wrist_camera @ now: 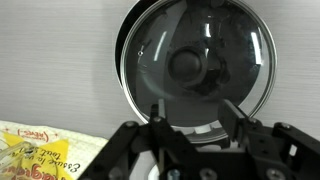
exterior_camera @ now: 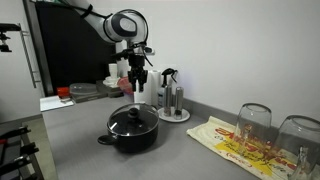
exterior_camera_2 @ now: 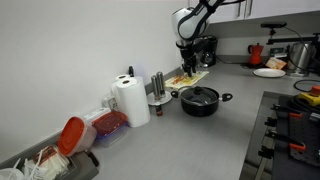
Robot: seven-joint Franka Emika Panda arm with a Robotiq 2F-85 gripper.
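A black pot (exterior_camera: 130, 143) with two side handles stands on the grey table, its glass lid (exterior_camera: 134, 121) on top. In the wrist view the lid's round black knob (wrist_camera: 185, 66) lies ahead of the fingers, and a dark crescent of the pot (wrist_camera: 123, 32) shows past the lid's left edge. My gripper (exterior_camera: 137, 86) is above the lid, clear of the knob. Its fingertips (wrist_camera: 230, 109) are apart and nothing shows between them.
Beside the pot a white plate (exterior_camera: 176, 117) carries several upright shakers. A yellow-and-white cloth (exterior_camera: 232, 143) lies under upturned glass jars (exterior_camera: 253, 122). A paper towel roll (exterior_camera_2: 132, 102) and red containers (exterior_camera_2: 76, 135) stand elsewhere. Bare table lies in front.
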